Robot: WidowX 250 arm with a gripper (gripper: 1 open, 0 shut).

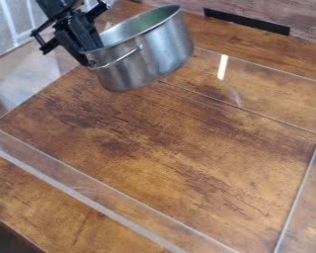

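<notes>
A steel pot [149, 59] is held in the air at the top left, tilted, with a handle on its side. Some green shows inside it near the rim. My black gripper [92, 47] is at the pot's left rim, shut on it, its fingertips partly hidden by the pot.
A wooden table surface [161, 168] lies clear below, framed by transparent strips or panels [108, 203] along its sides. A dark slot [247, 25] shows at the back right.
</notes>
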